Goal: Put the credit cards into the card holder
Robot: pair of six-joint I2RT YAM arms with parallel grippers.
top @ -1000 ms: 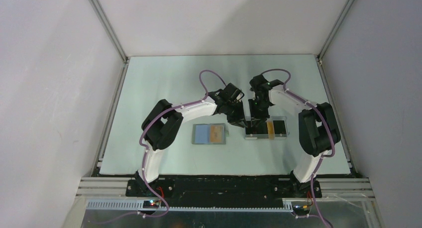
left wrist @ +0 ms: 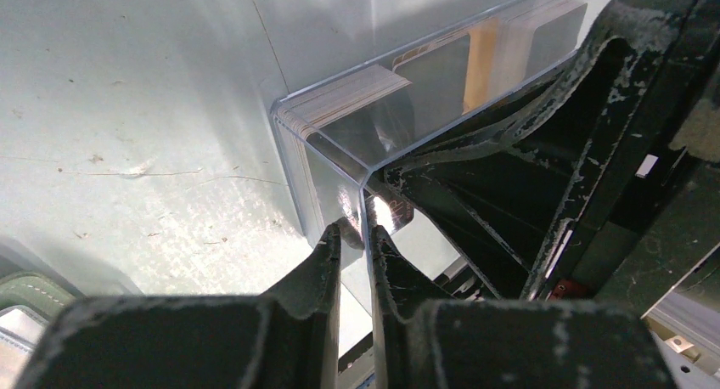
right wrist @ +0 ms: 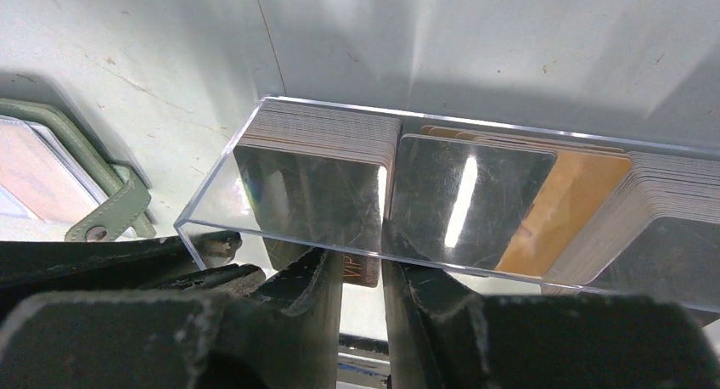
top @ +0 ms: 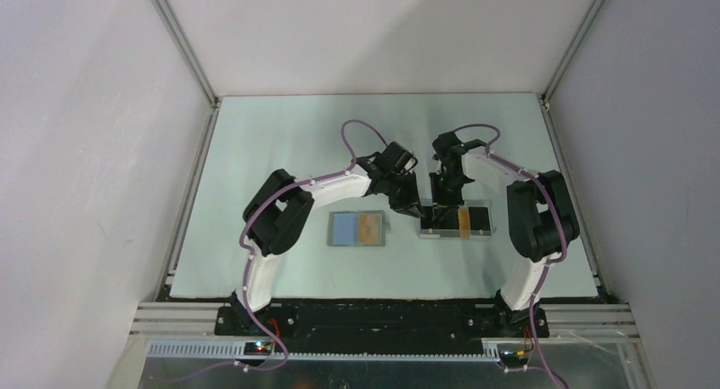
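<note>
A clear box (top: 456, 234) holding stacks of dark cards (right wrist: 314, 200) and a tan card (right wrist: 565, 206) lies right of centre. The green-edged card holder (top: 357, 244) lies open to its left, a blue face and a tan face showing; its snap strap (right wrist: 110, 206) appears in the right wrist view. My left gripper is shut on the box's clear corner wall. At the same end of the box is my right gripper, its fingers apart. Between them shows a dark card with reddish lettering (right wrist: 362, 268); whether they touch it is unclear.
Both arms work close together over the box's left end, and the left fingers (right wrist: 222, 274) sit right beside the right ones. Bare table (top: 272, 151) lies to the right and in front of the box.
My right gripper has come slightly right and toward the near side. The clear box has shifted a little right. The left arm has barely moved, and the card holder is unmoved.
</note>
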